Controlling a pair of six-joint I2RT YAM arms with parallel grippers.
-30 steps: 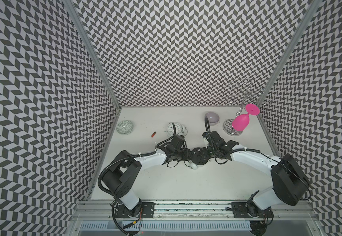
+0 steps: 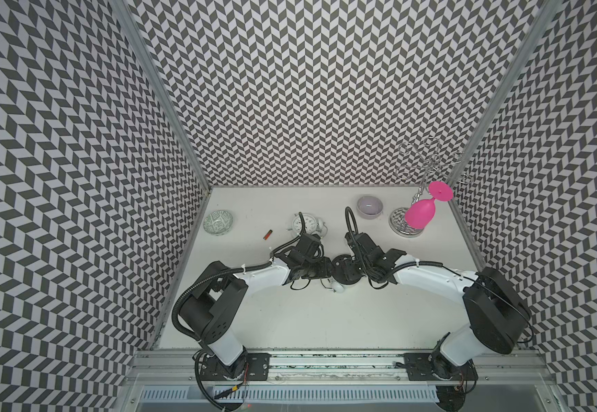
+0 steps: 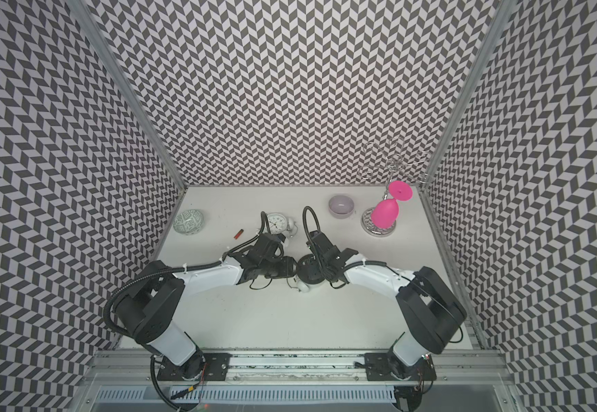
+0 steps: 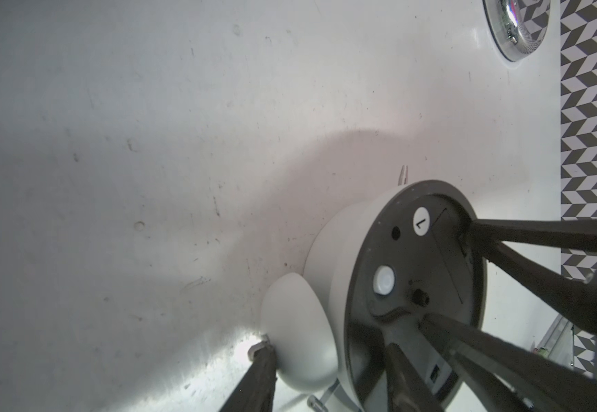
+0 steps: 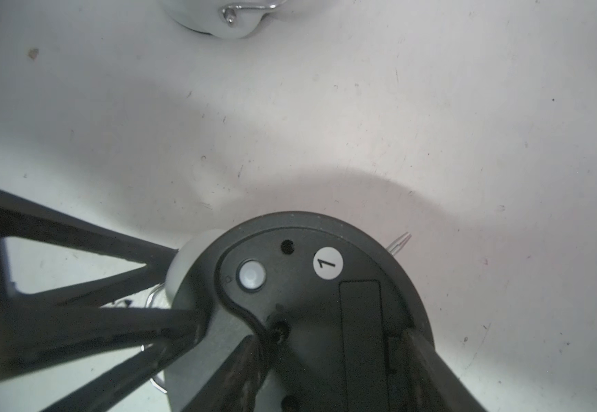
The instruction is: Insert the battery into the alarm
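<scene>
An alarm clock [image 3: 311, 269] lies mid-table between my grippers, its black back [image 5: 312, 309] showing, with a battery cover [image 5: 361, 329] and a "1" label [image 5: 328, 262]. My left gripper is shut on the clock at its rim and white bell [image 4: 297, 329]. My right gripper stands open over the back, fingertips either side of the battery cover area. A small orange-red battery [image 2: 267, 234] lies on the table left of a second, white clock [image 3: 276, 224].
A green bowl [image 2: 218, 221] sits at the left, a lilac bowl [image 2: 369, 206] at the back. A chrome stand [image 2: 403, 223] with a pink object [image 2: 420, 213] stands back right. The front table [image 2: 291, 322] is clear.
My right arm has moved left, further over the clock's back. The clock appears shifted slightly left; my left arm has barely moved.
</scene>
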